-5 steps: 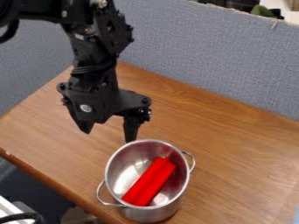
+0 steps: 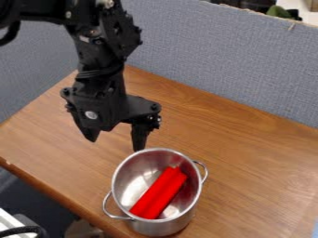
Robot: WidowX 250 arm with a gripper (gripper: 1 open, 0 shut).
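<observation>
The black robot arm's gripper hangs over the wooden table, open, with its two dark fingers pointing down and nothing visible between them. Just right of and below it stands a metal pot with two side handles, near the front of the table. Inside the pot a red oblong object lies diagonally.
The wooden table is bare to the right and at the left. A grey padded wall runs along the back. A white object is partly visible beyond the front-left table edge.
</observation>
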